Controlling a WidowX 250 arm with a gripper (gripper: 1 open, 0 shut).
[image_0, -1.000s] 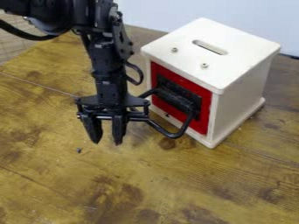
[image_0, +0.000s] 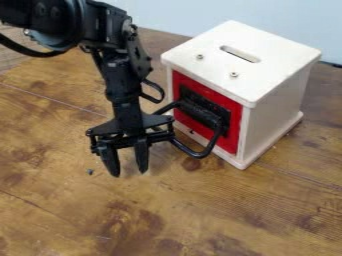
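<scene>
My black gripper (image_0: 127, 158) hangs just above the wooden floor at left of centre, its two fingers pointing down and apart, with nothing visible between them. To its right stands a white wooden box (image_0: 267, 119) with a slot and two small bolts on top. Its red front panel (image_0: 230, 143) faces the gripper and carries a black fitting (image_0: 203, 106). A rigid black handle sticks out in a loop from the fitting on that front towards the gripper.
Bare wooden boards (image_0: 120, 220) fill the foreground and left side, with a small dark speck below the gripper. A pale wall stands behind the box.
The gripper has shifted slightly to the right and downward, and the arm above it leans a little differently. The box has stayed in place.
</scene>
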